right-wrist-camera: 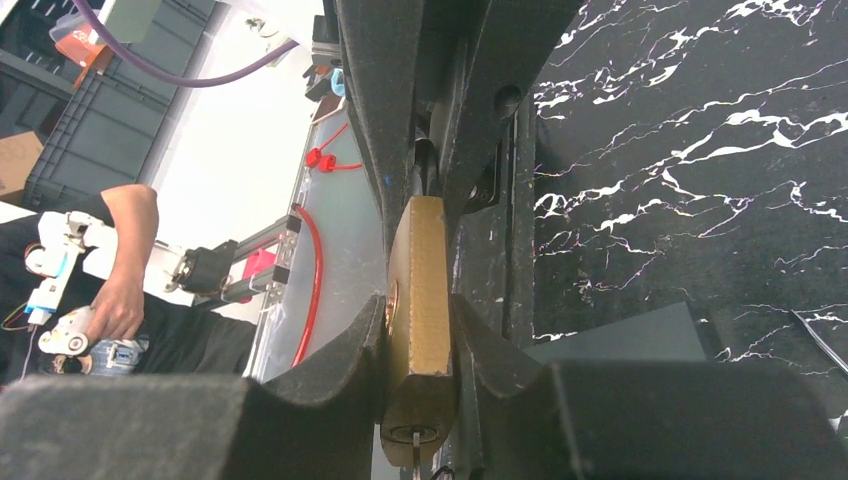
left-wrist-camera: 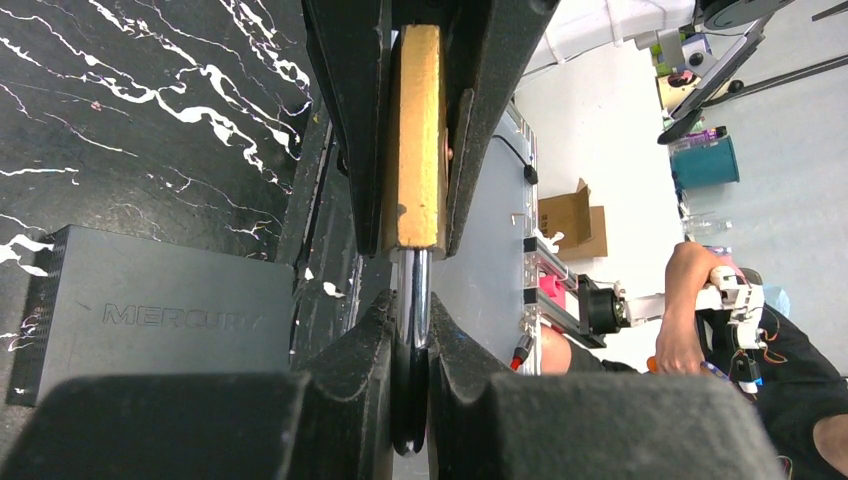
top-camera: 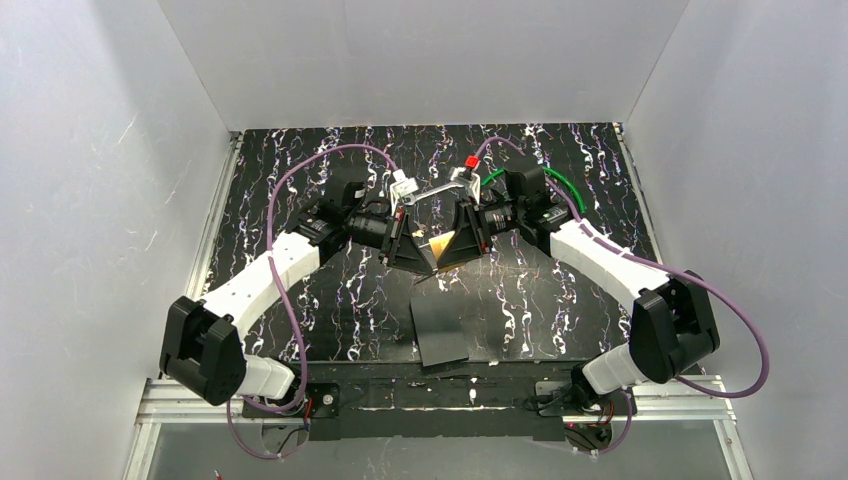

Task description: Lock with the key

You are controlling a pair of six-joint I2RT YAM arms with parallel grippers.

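Observation:
Between my two grippers is a yellow padlock (top-camera: pixel 441 243), held above the table. My right gripper is shut on its brass body, one finger on each side. In the left wrist view, the steel shackle (left-wrist-camera: pixel 413 300) runs from the body (left-wrist-camera: pixel 418 150) down between the fingers of my left gripper, which is shut on it. A keyhole (right-wrist-camera: pixel 413 434) shows at the body's near end in the right wrist view, with a thin metal strip (right-wrist-camera: pixel 416 458) at it, perhaps the key. How deep the shackle sits in the body is hard to tell.
A flat dark box marked MERCURY (left-wrist-camera: pixel 180 310) lies on the black marbled table, below the grippers toward the front edge. A slim silver item (right-wrist-camera: pixel 820 342) lies on the table in the right wrist view. The left side of the table is clear, but a green loop lies on the right side, toward the back.

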